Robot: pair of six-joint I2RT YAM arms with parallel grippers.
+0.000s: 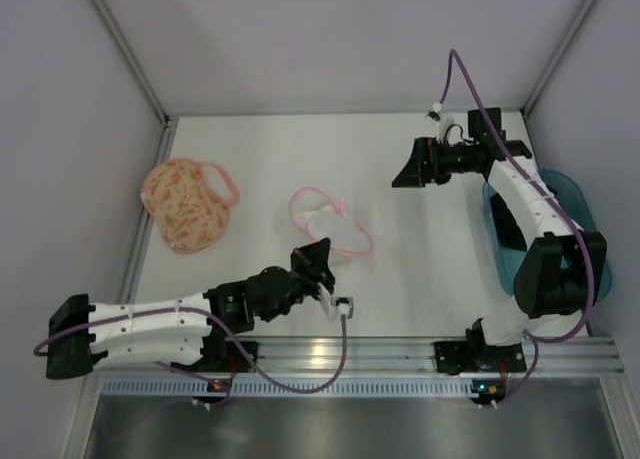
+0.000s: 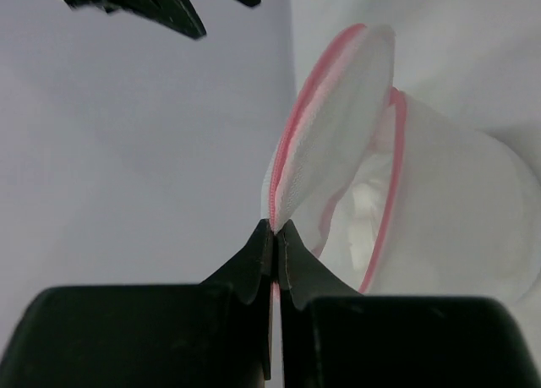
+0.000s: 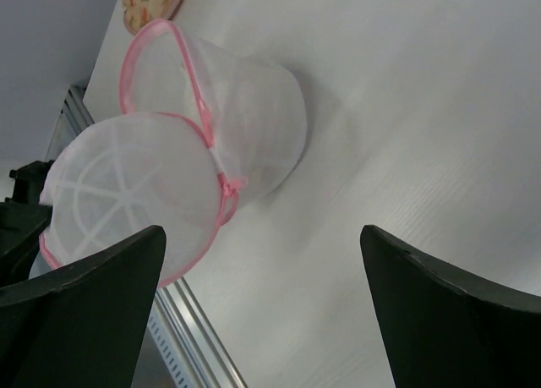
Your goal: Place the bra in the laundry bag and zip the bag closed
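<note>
My left gripper point(image 1: 318, 264) is low at the front of the table, shut on the lid rim point(image 2: 283, 185) of the white mesh laundry bag point(image 3: 254, 126) with pink edging. The lid point(image 3: 127, 194) is tilted up and faces the right wrist camera. Inside the bag, a white bundle point(image 2: 363, 215) shows, probably cloth; whether it is the bra is unclear. My right gripper point(image 1: 420, 169) stands open at the back right, apart from the bag, with part of the lid and table showing between its fingers in the right wrist view.
An orange patterned fabric item point(image 1: 185, 204) with pink trim lies at the left. A teal bin point(image 1: 570, 194) with dark contents stands at the right edge. The table's centre right is clear.
</note>
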